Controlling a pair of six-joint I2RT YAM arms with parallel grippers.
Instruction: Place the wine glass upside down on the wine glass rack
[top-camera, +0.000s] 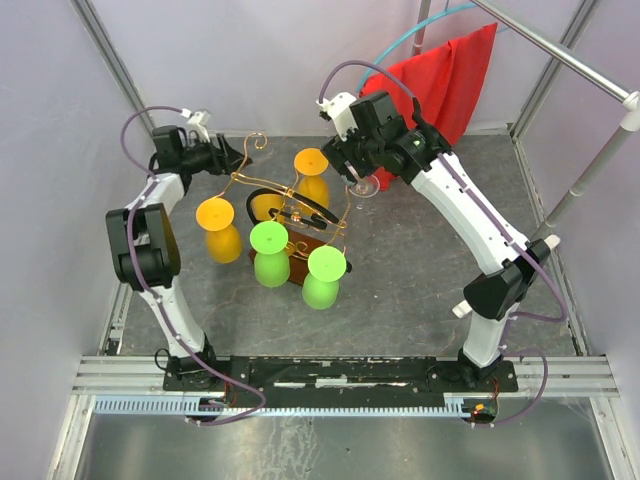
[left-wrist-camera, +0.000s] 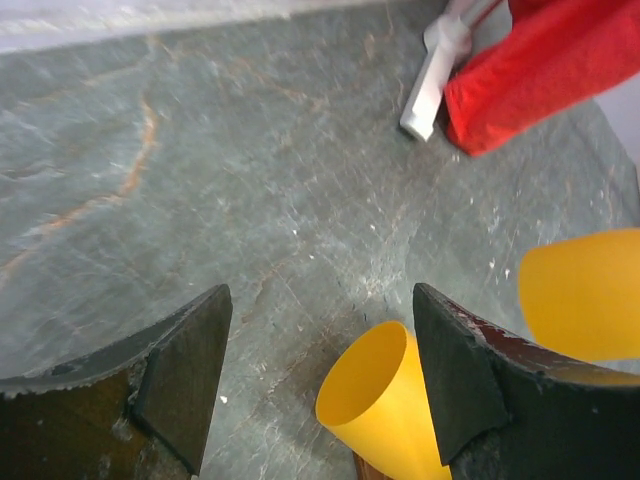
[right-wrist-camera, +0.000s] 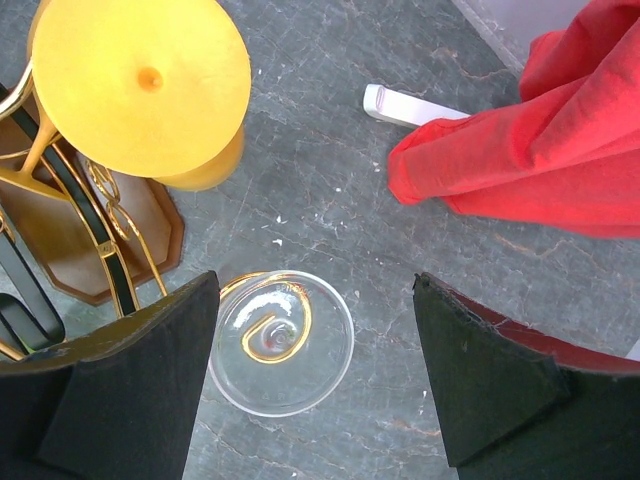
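A gold wire wine glass rack (top-camera: 290, 184) on a wooden base holds orange and green glasses upside down. A clear wine glass (right-wrist-camera: 340, 360) hangs upside down at the rack's right rear, seen from above in the right wrist view. My right gripper hangs open over it, fingers on either side. My left gripper (top-camera: 235, 155) is open at the rack's back left; the left wrist view shows yellow glasses (left-wrist-camera: 390, 420) between and right of its fingers, lower down.
A red cloth (top-camera: 455, 80) hangs at the back right beside white pipes. The grey floor (top-camera: 440, 290) is clear at front right; metal rails edge the workspace.
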